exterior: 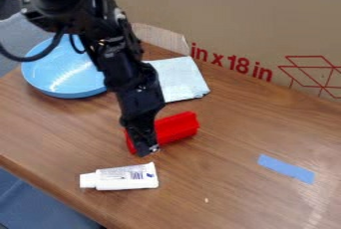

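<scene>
My gripper [144,145] hangs low over the wooden table, its tip against the near side of a red block-like object [178,126], partly hiding that object's left part. The gripper looks shut, and I see nothing clearly between its fingers. A white tube [120,177] lies just in front, nearer the table's front edge.
A blue plate [59,78] sits at back left, partly behind my arm. A folded white cloth [182,80] lies behind the red object. A cardboard box [253,24] stands along the back. A blue tape strip [285,168] marks the right, where the table is otherwise clear.
</scene>
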